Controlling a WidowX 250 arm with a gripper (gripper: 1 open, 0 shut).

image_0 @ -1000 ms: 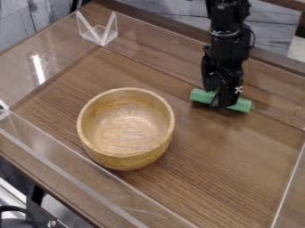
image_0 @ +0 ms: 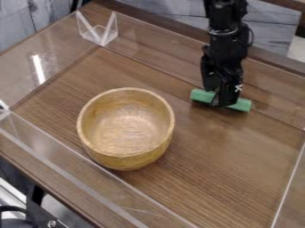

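Note:
A small green object (image_0: pixel 237 104) lies on the wooden table (image_0: pixel 191 178) at the right of centre. The black gripper (image_0: pixel 220 93) reaches down over it from the top, its lower end at the green object. The detail of its fingers is dark and small; it appears open, around or just above the object, and whether it touches cannot be told. A round wooden bowl (image_0: pixel 125 129) stands to the left of and in front of the green object.
A clear plastic holder (image_0: pixel 100 27) sits at the upper left. Dark cables or parts show at the bottom left corner. The front right and middle of the table are clear.
The gripper and arm show at most a very slight shift over the green object. The bowl stays where it was.

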